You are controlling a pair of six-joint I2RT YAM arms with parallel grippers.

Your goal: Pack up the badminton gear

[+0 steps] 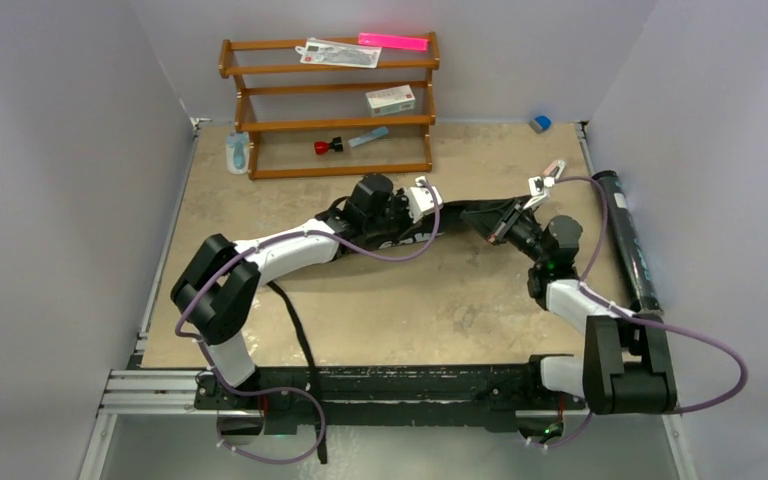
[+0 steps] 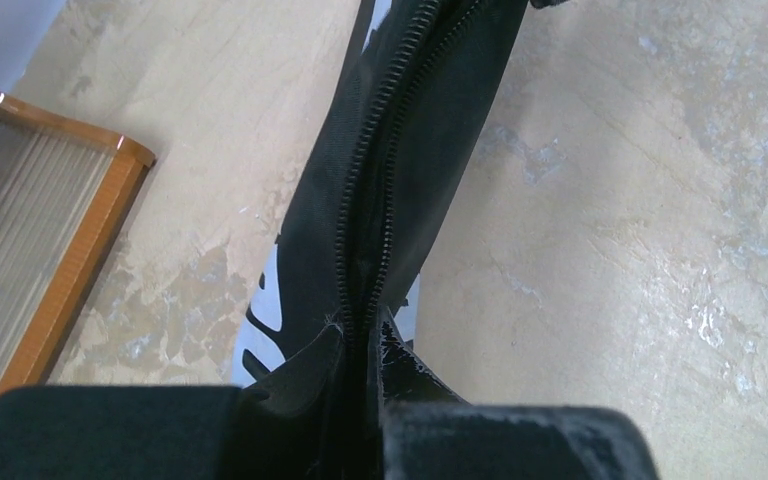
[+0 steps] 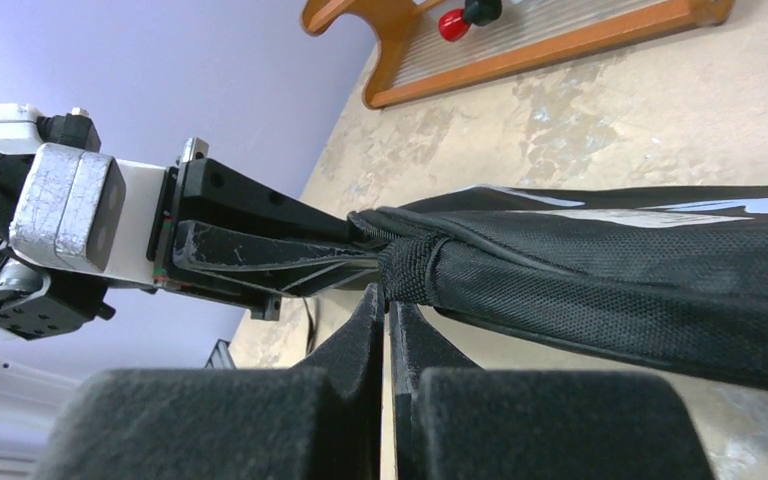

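A long black bag (image 1: 465, 210) with white markings lies across the middle of the table in the top view, partly behind the arms. Its open zipper (image 2: 397, 130) runs up the left wrist view. The zipper edges gather at the tips of my left gripper, which is shut on the bag. My right gripper is also shut, its tips at the bag's folded mesh end (image 3: 412, 268). The left gripper's fingers (image 3: 280, 250) reach behind that same fold. A dark tube (image 1: 628, 245) lies along the right side of the table.
At the back stands a wooden rack (image 1: 335, 173) holding a white box (image 1: 391, 99), a pink box (image 1: 392, 41) and a red-and-black item (image 1: 328, 146). A black strap (image 1: 300, 325) hangs over the front edge. A blue block (image 1: 540, 124) sits at the back right. The table's front middle is bare.
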